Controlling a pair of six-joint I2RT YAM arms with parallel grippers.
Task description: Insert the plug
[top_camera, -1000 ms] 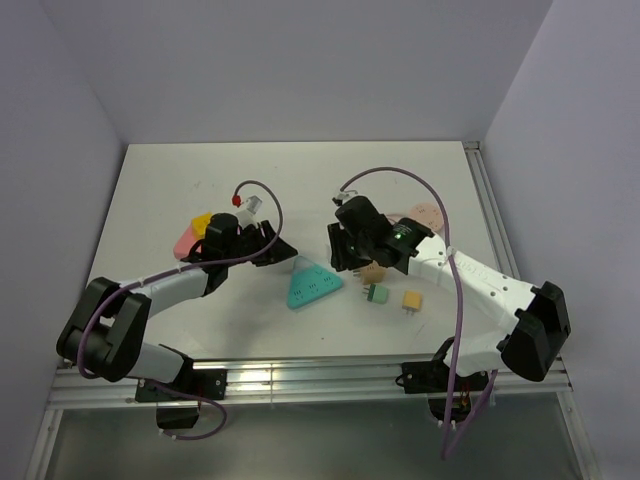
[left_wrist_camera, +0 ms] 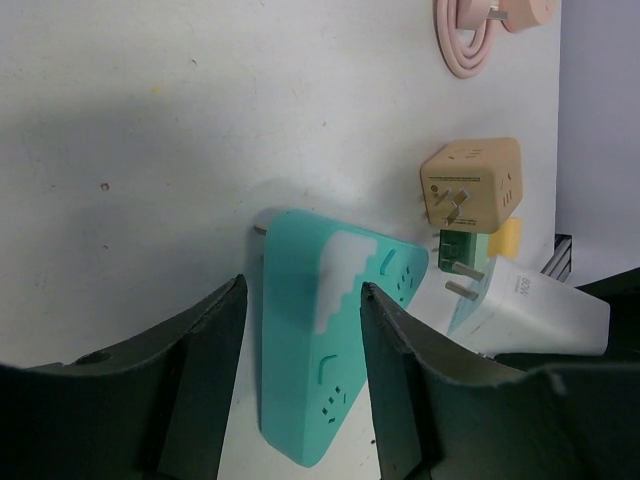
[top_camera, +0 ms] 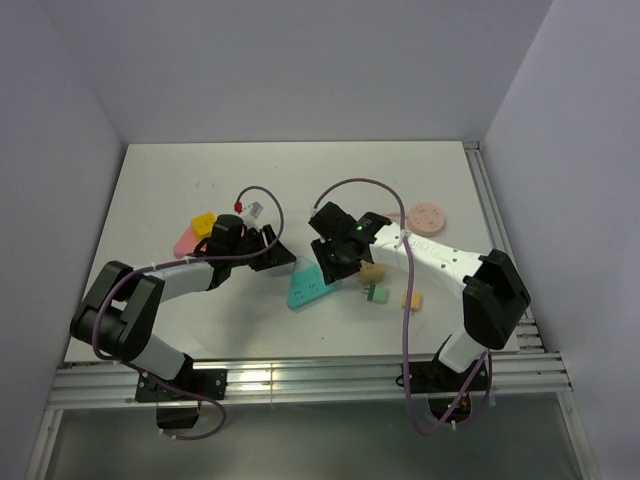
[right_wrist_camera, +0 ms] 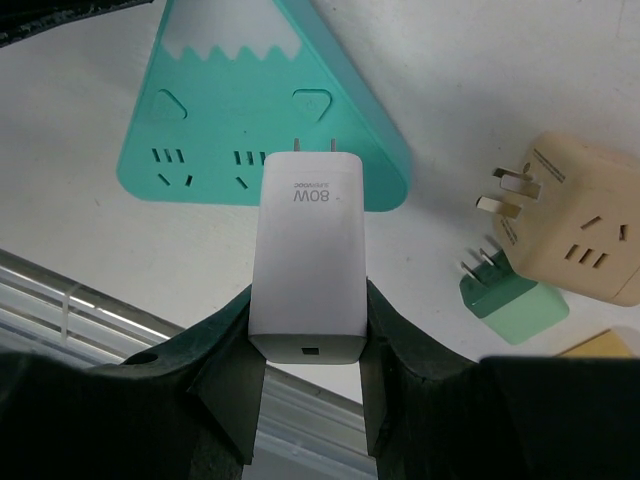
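A white plug (right_wrist_camera: 308, 255) marked 80W is held between the fingers of my right gripper, which is shut on it. Its two prongs point at the teal power strip (right_wrist_camera: 225, 110) and show over the strip's face near a group of slots; whether they touch it cannot be told. The left wrist view shows the same plug (left_wrist_camera: 535, 305) with its prongs clear of the strip's right corner. My left gripper is at the strip's left side (left_wrist_camera: 288, 340), fingers apart with the strip seen between them; a firm hold does not show.
Beside the strip are a tan adapter (right_wrist_camera: 590, 215), a green plug (right_wrist_camera: 515, 295) and a yellow block (top_camera: 413, 300). A pink coiled cable (top_camera: 427, 219) lies at back right; yellow (top_camera: 203, 224) and pink (top_camera: 184, 243) pieces lie left. The table's back middle is clear.
My right gripper has moved left and slightly toward the front, to the power strip's right side. The left gripper has moved down, and the strip stays almost in place.
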